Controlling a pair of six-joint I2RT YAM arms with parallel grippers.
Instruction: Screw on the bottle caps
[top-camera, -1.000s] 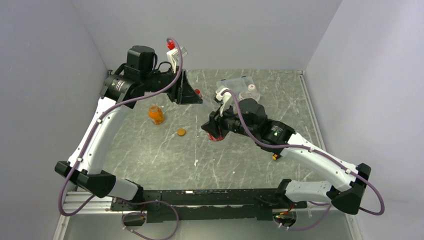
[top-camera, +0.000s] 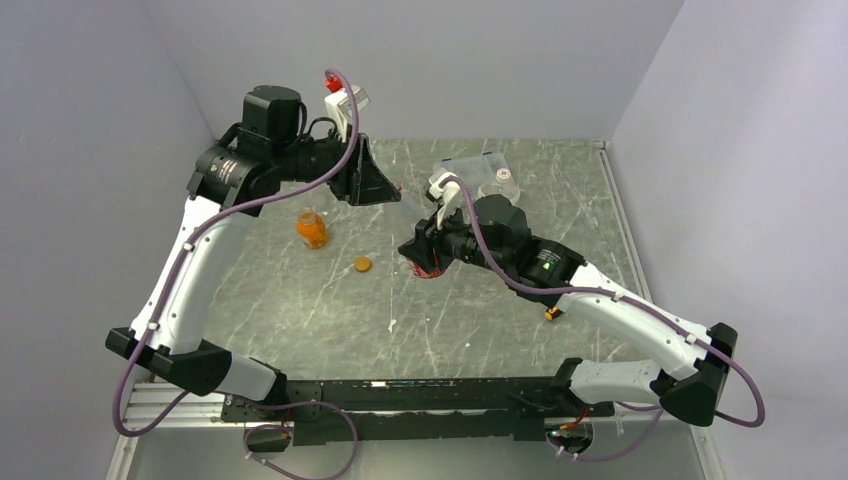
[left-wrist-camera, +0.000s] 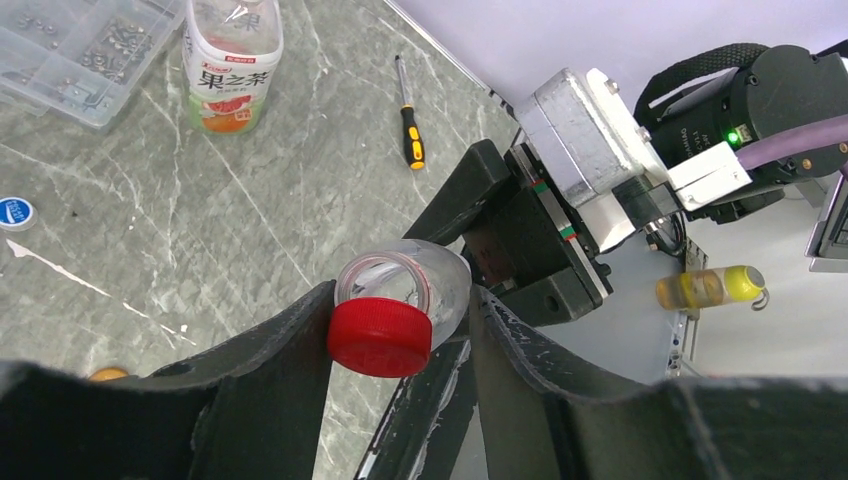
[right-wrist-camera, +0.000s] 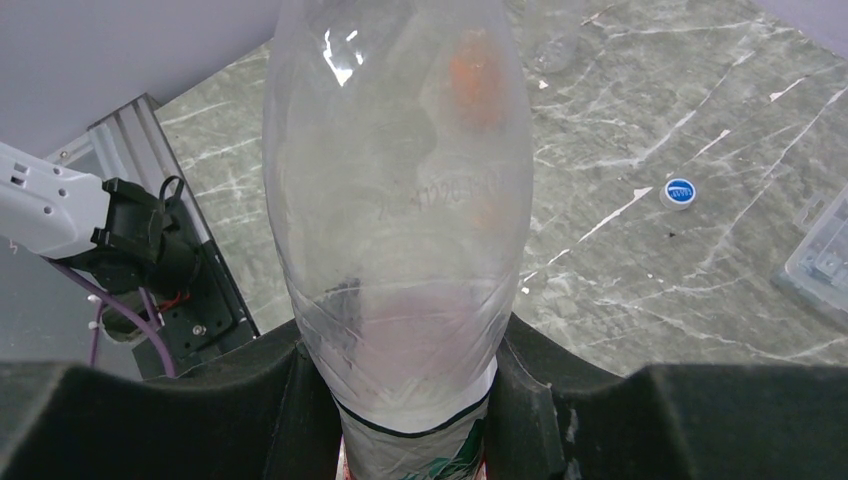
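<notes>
A clear bottle stands between my arms, held low by my right gripper, shut on it. My left gripper is at the bottle's top. In the left wrist view a red cap sits at the bottle's mouth between the left fingertips, tilted toward the near side; whether it is seated, and whether the fingers grip it, I cannot tell. An orange bottle stands at left, with an orange cap lying beside it. A blue-and-white cap lies on the table.
A parts organizer and a labelled bottle stand at the back right. A screwdriver lies at the right side. The grey table's front middle is clear apart from small scraps.
My left gripper has moved slightly up and left in the top view. My right gripper, with the bottle, has shifted very slightly the same way.
</notes>
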